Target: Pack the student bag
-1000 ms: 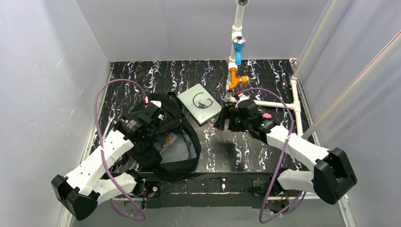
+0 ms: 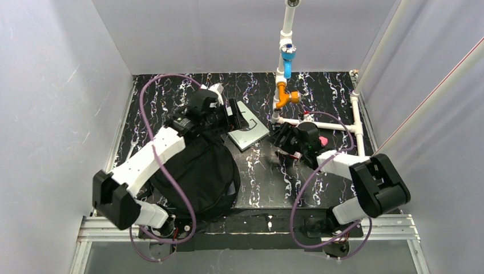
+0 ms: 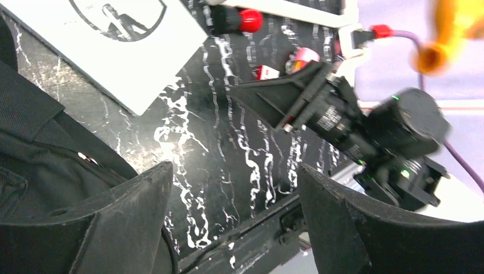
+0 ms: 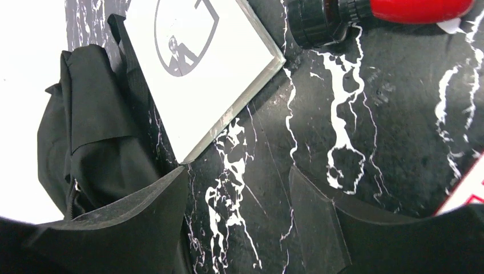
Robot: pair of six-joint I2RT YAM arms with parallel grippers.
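A black bag (image 2: 194, 177) lies slumped on the left of the marble surface. Beside it is a pale hardcover book (image 2: 248, 128) with a dark emblem. My left gripper (image 2: 234, 114) hangs over the book's left part, open and empty, as its wrist view (image 3: 240, 217) shows. My right gripper (image 2: 279, 137) hovers right of the book, fingers apart with nothing between them. In the right wrist view a red-and-black bottle (image 4: 416, 8) lies beyond the book, and a red-and-white item (image 4: 462, 188) is at the right edge.
White pipes (image 2: 331, 125) with orange and blue fittings stand at the back right. A small pink object (image 2: 323, 141) lies near them. The marble between the bag and the right arm is mostly clear, as is the back strip.
My left gripper has risen from the bag and moved right and back over the book; the bag's top now looks more closed. My right gripper has shifted slightly right, its arm drawn inward.
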